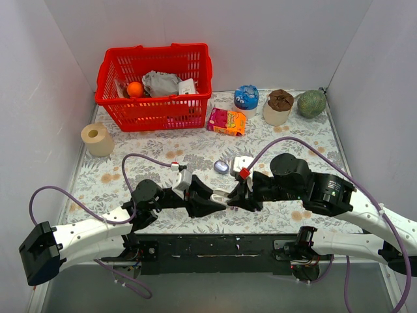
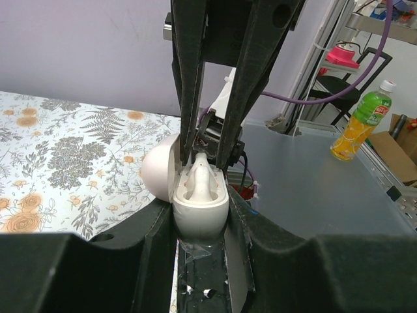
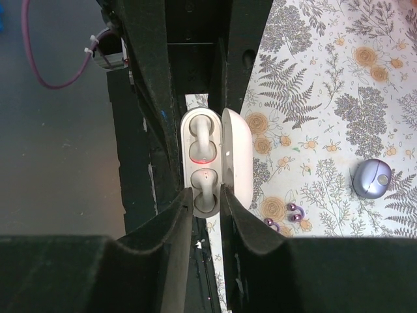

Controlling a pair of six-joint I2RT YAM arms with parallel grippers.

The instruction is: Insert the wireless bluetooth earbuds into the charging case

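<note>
The white charging case (image 2: 200,220) hangs above the table with its lid (image 3: 242,156) open, and my left gripper (image 1: 218,201) is shut on it. One white earbud (image 3: 203,135) sits in the slot nearer the left gripper's palm. In the other slot lies the second earbud (image 3: 207,184), down in its recess, with a small red glow between the two. My right gripper is parted around this second earbud's stem end, a gap showing on both sides. From above, the fingers hide most of the case.
On the patterned table lie a purple-grey oval object (image 3: 373,178) and small purple-beaded items (image 3: 294,212). A red basket (image 1: 153,116), an orange snack bag (image 1: 227,122) and several other items stand at the back. Clear table surrounds the oval object.
</note>
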